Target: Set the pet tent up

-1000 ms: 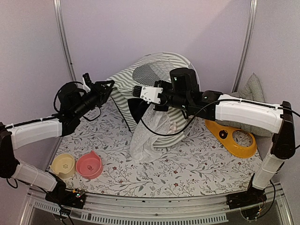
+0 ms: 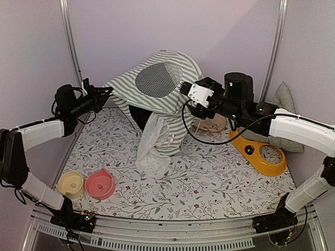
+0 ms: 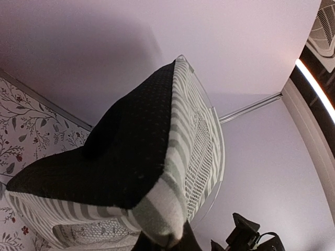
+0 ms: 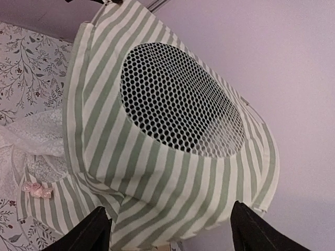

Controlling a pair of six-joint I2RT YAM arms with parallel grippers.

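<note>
The pet tent [image 2: 186, 73], green-and-white striped with a dark mesh window [image 2: 158, 80], leans toward the back wall. One fabric corner stretches left into my left gripper [image 2: 109, 90]; in the left wrist view the striped cloth [image 3: 162, 206] is gathered between its shut fingers. The tent's black inside [image 3: 120, 146] shows there too. My right gripper [image 2: 184, 88] is at the tent's right side by the mesh. In the right wrist view its fingers [image 4: 90, 230] stand apart, with striped fabric in front and none visibly pinched. A sheer white curtain [image 2: 153, 149] with a pink bow hangs at the entrance.
Yellow [image 2: 70, 184] and pink [image 2: 99, 184] bowls stand at front left. An orange feeder stand [image 2: 264, 163] and a checked cushion [image 2: 285, 112] lie at the right. The patterned floor is clear in the front middle.
My left gripper has moved left, drawing the tent's corner with it and stretching the fabric. The right gripper has moved right and up along the tent, uncovering more of its front.
</note>
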